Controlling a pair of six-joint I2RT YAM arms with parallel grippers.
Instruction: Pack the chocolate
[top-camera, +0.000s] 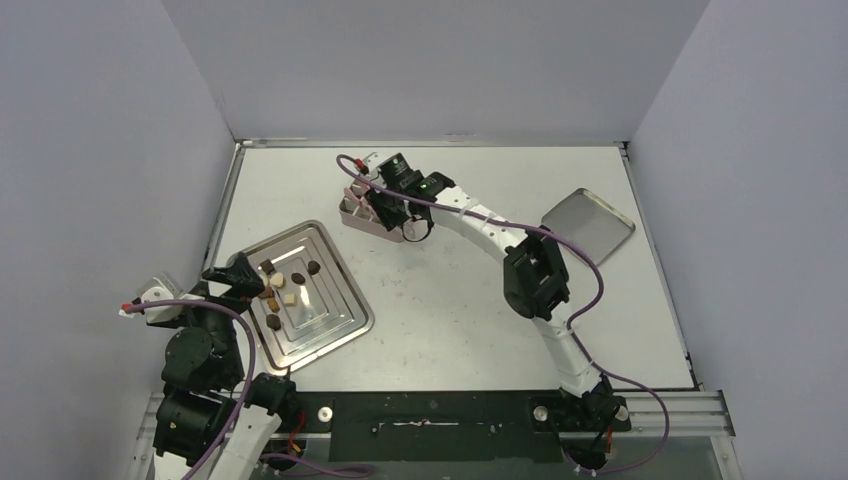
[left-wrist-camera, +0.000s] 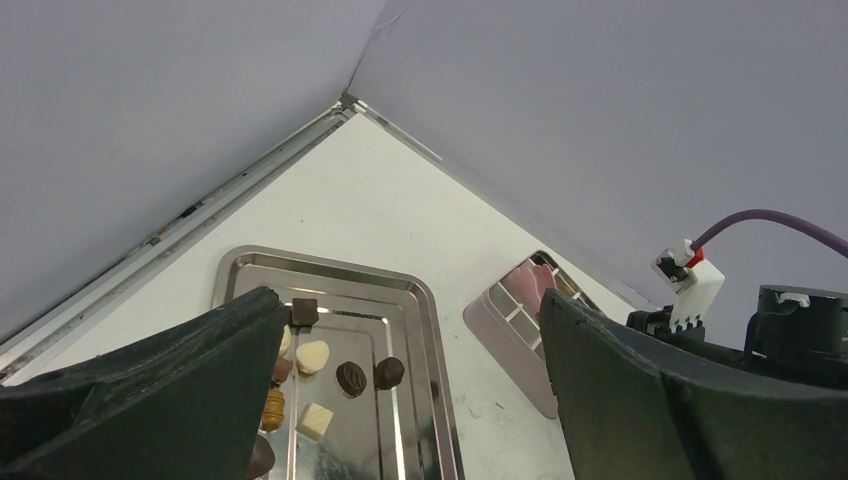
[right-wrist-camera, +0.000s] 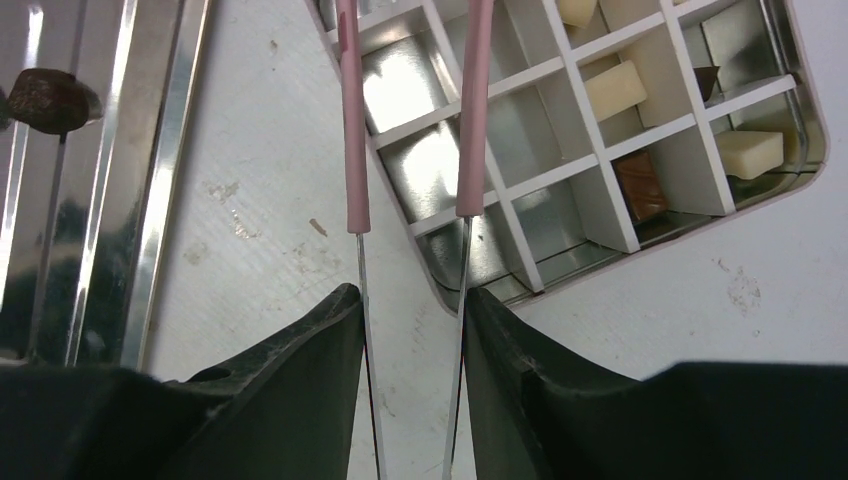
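A pink compartment box (top-camera: 365, 223) stands at the back centre, partly under my right gripper (top-camera: 372, 200). In the right wrist view its pink-sleeved tongs reach over the left-hand compartments (right-wrist-camera: 525, 140); whether anything is between their tips is out of view. White and brown chocolates (right-wrist-camera: 750, 152) sit in some right-hand compartments. The metal tray (top-camera: 345, 322) on the left holds several dark, white and brown chocolates (left-wrist-camera: 388, 372). My left gripper (top-camera: 235, 280) hangs open at that tray's left edge, nothing seen between its wide fingers.
A smaller empty metal tray (top-camera: 590, 225) lies at the right. The table's middle and front right are clear. Walls border the table at the back and sides.
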